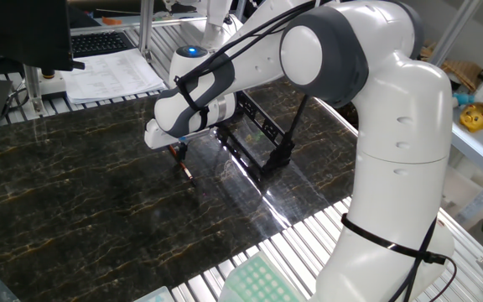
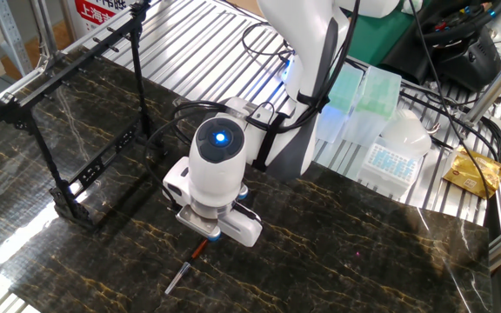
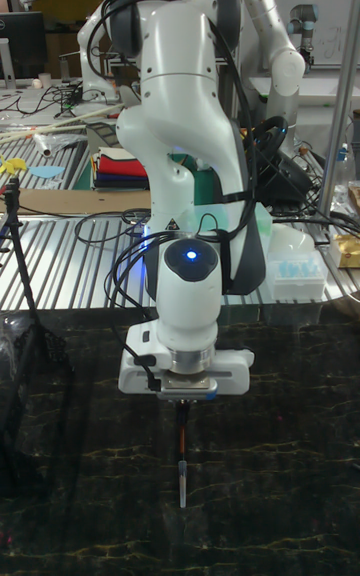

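Note:
A slim brown-orange tool (image 3: 182, 434) with a clear, pale tip (image 3: 182, 491) hangs nearly upright below my gripper (image 3: 183, 403) in exterior view 3. The same slender tool (image 2: 200, 249) leaves the underside of the gripper (image 2: 211, 236) in exterior view 2, over the dark marble-patterned tabletop (image 2: 320, 252). My gripper appears shut on its upper end, though the hand hides most of the fingers. Seen from exterior view 1, the tool (image 1: 185, 169) points down; whether its tip touches the surface cannot be told.
A black open frame (image 2: 103, 165) stands beside the arm. Along the table's slatted edge are green-lidded boxes (image 2: 342, 91), a white rack with blue dots (image 2: 390, 167) and a gold packet (image 2: 474, 172). Papers (image 1: 111, 77) lie at the far side. Much of the dark tabletop is clear.

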